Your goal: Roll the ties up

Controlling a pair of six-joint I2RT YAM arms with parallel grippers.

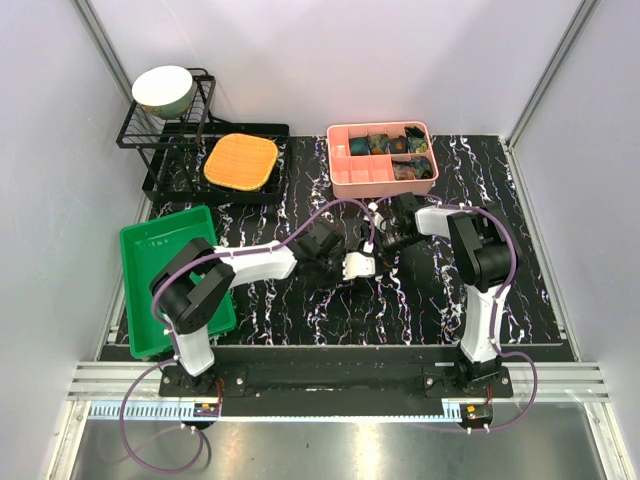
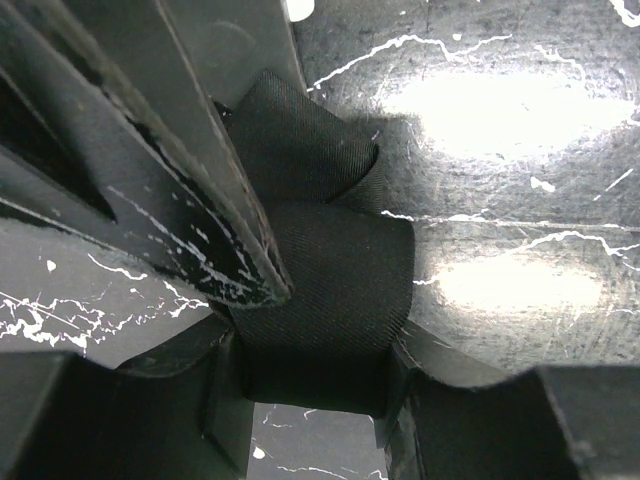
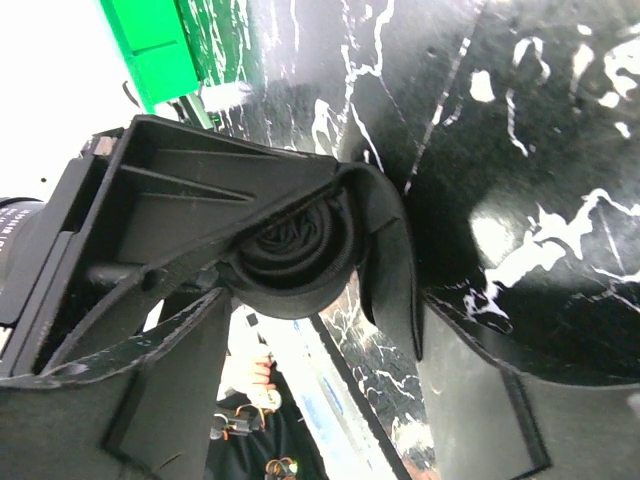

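Observation:
A black tie is rolled into a coil, seen end-on in the right wrist view, with a loose flap hanging beside it. In the left wrist view the black fabric is pinched in my left gripper, which is shut on it. My right gripper is part open around the loose flap, below and beside the coil; whether it touches the fabric is unclear. Both grippers meet at the middle of the counter in the top view, where the tie is mostly hidden by them.
A pink divided box with rolled ties stands at the back. A green tray is at the left, and a black rack with an orange mat and a bowl at the back left. The front counter is clear.

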